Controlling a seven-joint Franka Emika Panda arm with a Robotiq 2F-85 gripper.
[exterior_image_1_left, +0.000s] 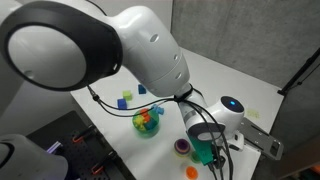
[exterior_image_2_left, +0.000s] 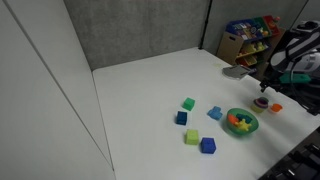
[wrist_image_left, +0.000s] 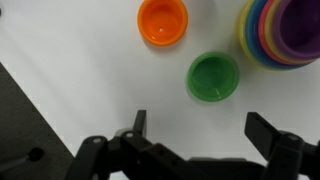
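Observation:
In the wrist view my gripper is open, its fingers wide apart with only bare table between their tips. Just ahead of that gap sits a small green cup, seen from above and empty. An orange cup lies farther up in the same view. At the upper right are nested cups with blue, red, yellow and purple rims. Exterior view 1 has the orange cup and the nested cups beside the arm, whose hand covers much of the green cup there.
A green bowl holding colourful pieces stands left of the cups. Several loose blocks, including a blue block and a lime block, lie beyond it. A shelf with coloured items stands behind. Much of the white table is clear.

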